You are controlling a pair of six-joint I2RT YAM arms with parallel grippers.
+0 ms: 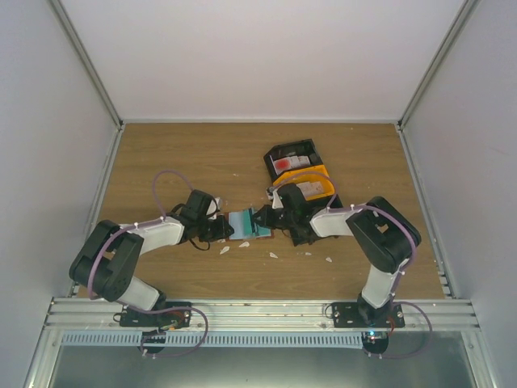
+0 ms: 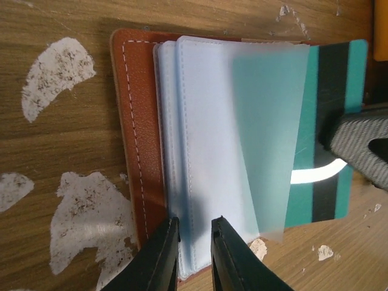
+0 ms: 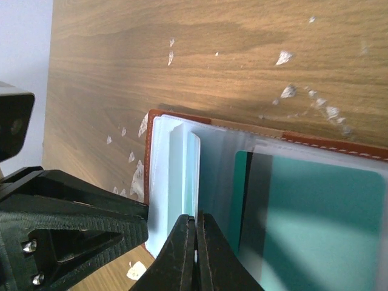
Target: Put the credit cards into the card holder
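Observation:
The open card holder (image 1: 240, 225) lies on the table between the grippers, a brown cover (image 2: 139, 121) under translucent sleeves (image 2: 212, 151). A teal card with a dark stripe (image 2: 309, 188) shows at its right part in the left wrist view. My left gripper is low at the holder's left sleeve edge, its fingertips close around the sleeves' edge. My right gripper is shut at the upright edge of a clear sleeve, over the holder; whether a card is between its fingers is hard to tell.
A black box (image 1: 283, 152), an orange box (image 1: 321, 178) and a dark box under the right arm stand at the right. Pale flakes (image 1: 273, 255) are on the table. The back left of the table is clear.

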